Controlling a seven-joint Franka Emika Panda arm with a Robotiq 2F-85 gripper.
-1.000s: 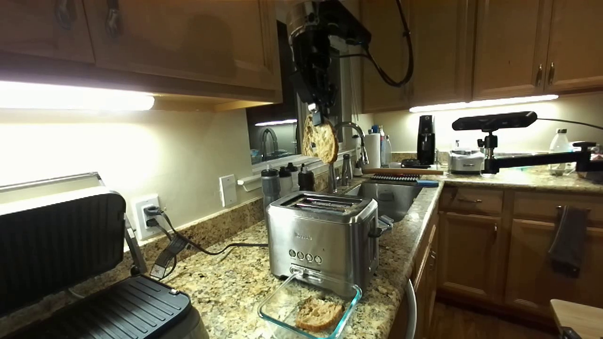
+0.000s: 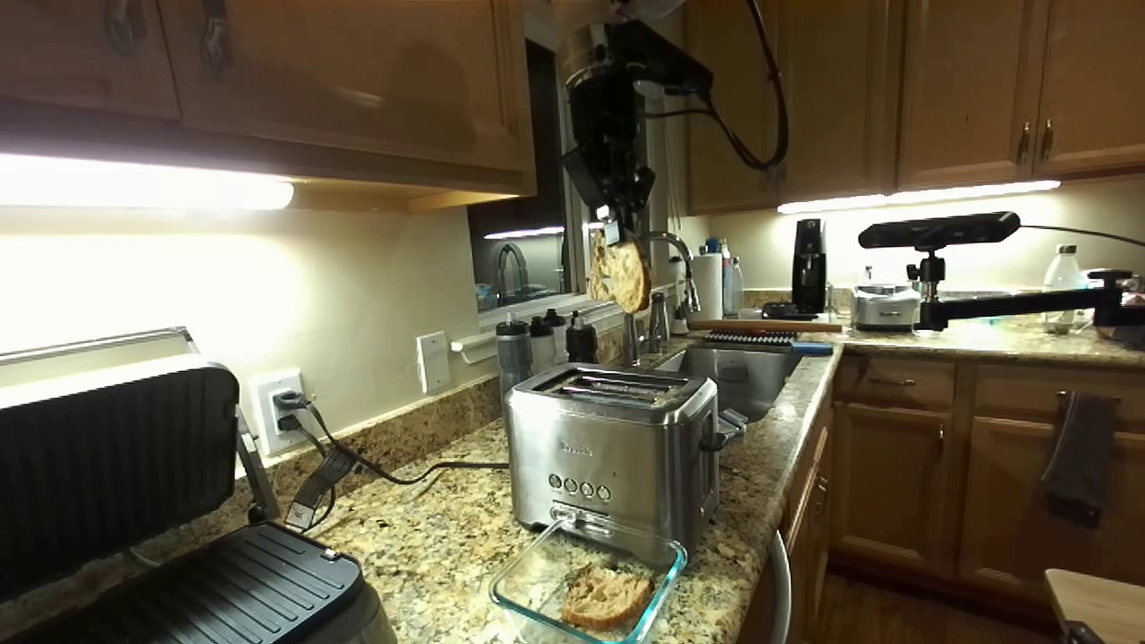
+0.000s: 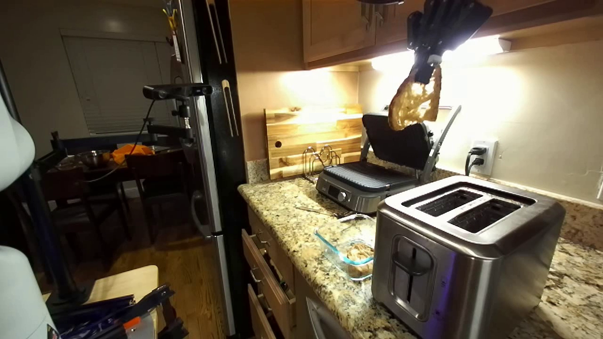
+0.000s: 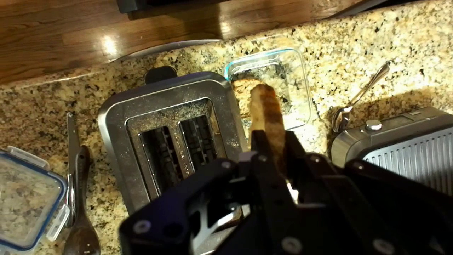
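A slice of bread hangs from my gripper, which is shut on its upper edge, high over the counter. In the wrist view the held slice shows edge-on between the dark fingers. Below stands the steel toaster; its two slots look empty. The slice is well above the toaster, touching nothing but the fingers. In front of the toaster, a second bread slice lies flat in a clear glass dish.
An opened grill press stands beyond the dish, with a spoon near it. On the toaster's other side are a clear lid with a blue seal, a wooden spoon and the sink. An upper cabinet hangs over the counter.
My gripper and the held slice have shifted slightly to the right in exterior view 1, and the slice has turned a little more edge-on. The toaster and dish have not moved.
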